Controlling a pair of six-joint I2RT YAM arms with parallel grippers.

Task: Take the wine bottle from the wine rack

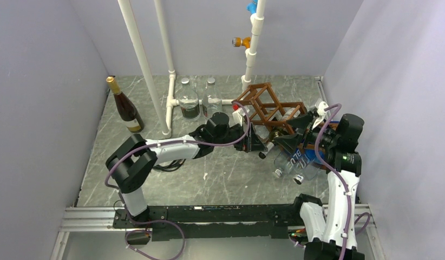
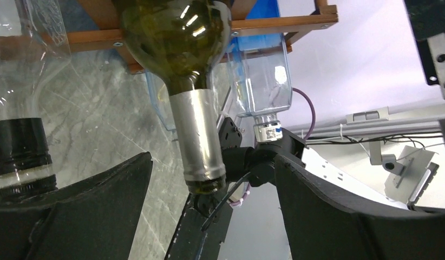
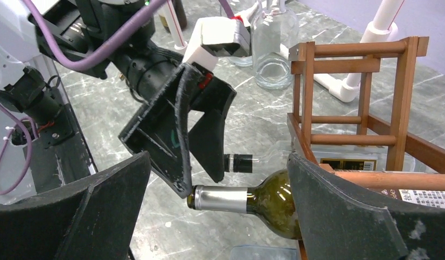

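The wooden wine rack (image 1: pixel 263 103) stands right of the table's middle. A green wine bottle (image 3: pixel 274 203) lies in it, its silver neck (image 2: pixel 196 130) sticking out. My left gripper is part open, with that neck showing between its spread fingers and a gap on both sides. In the right wrist view, the left gripper's fingertips (image 3: pixel 182 181) are close to the neck's end. My right gripper (image 1: pixel 294 131) is open over the rack's near right part. One of its fingers (image 3: pixel 345 211) covers part of the green bottle's body; contact cannot be told.
A clear bottle with a black neck (image 2: pixel 20 149) lies beside the green one. Clear blue-labelled bottles (image 1: pixel 296 162) lie at the rack's front right. Two glass bottles (image 1: pixel 189 100) and white pipes (image 1: pixel 171 81) stand behind; a dark wine bottle (image 1: pixel 127 111) is far left.
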